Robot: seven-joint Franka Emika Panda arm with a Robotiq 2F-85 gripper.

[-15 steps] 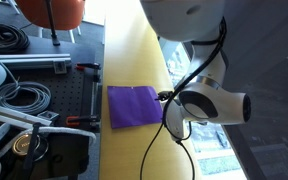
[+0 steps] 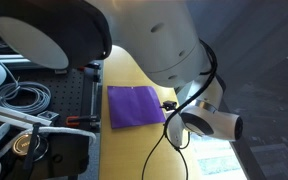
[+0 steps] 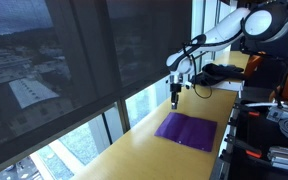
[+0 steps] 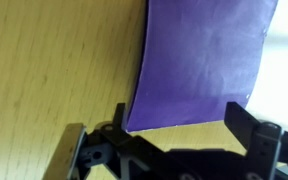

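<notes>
A purple cloth (image 3: pixel 187 130) lies flat on the wooden table, roughly square, with its near edge and a corner filling much of the wrist view as a purple sheet (image 4: pixel 189 65). My gripper (image 3: pixel 174 103) hangs above the table by the cloth's edge on the window side. In the wrist view the gripper stands open, its dark fingers (image 4: pixel 249 125) wide apart, with the cloth's edge showing between and beyond them. Nothing is held. In the first exterior view the cloth (image 2: pixel 134 106) is partly beside the gripper (image 2: pixel 168 106), whose tips are small there.
A dark cart (image 2: pixel 69 95) with coiled cables (image 2: pixel 24 97) and tools adjoins the table's edge. Windows with a dark blind (image 3: pixel 54 60) line the other side. Bare table (image 3: pixel 114 160) stretches away from the cloth.
In the first exterior view the arm has swung across, its upper link now covering more of the top left, and the wrist has shifted slightly left. The cloth has stayed in place.
</notes>
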